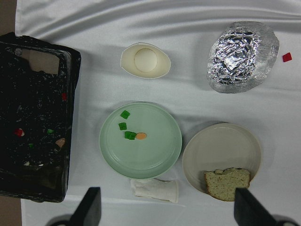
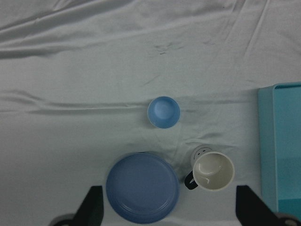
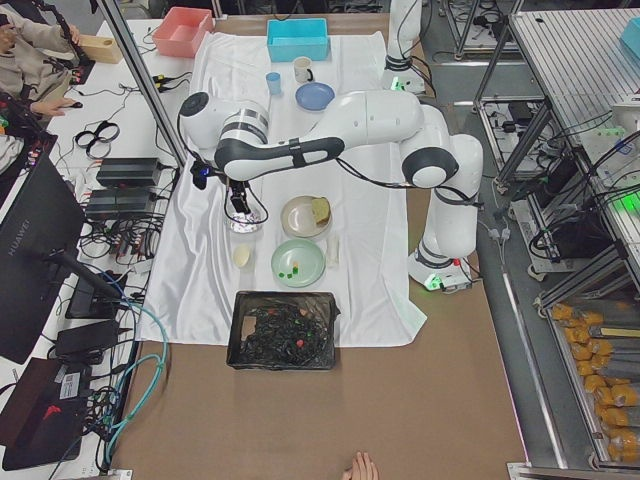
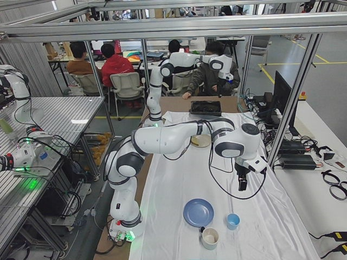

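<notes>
My left gripper stands open above a green plate [image 1: 140,155] with small green pieces and an orange one, and a beige plate [image 1: 216,150] holding bread [image 1: 225,183]. Beside them are a foil-covered dish [image 1: 242,56] and a cream oval container [image 1: 145,60]. My right gripper is open over the other half of the cloth, above a blue plate [image 2: 141,183], a small blue cup [image 2: 163,112] and a white mug [image 2: 211,172] with a black handle. Neither gripper shows anything between its fingers.
A black lined tray [image 1: 37,160] with small scraps stands beside the green plate. A turquoise bin [image 2: 268,141] borders the cups' side. A small red piece [image 1: 287,57] and a white packet [image 1: 155,188] lie on the cloth. Much of the cloth is bare.
</notes>
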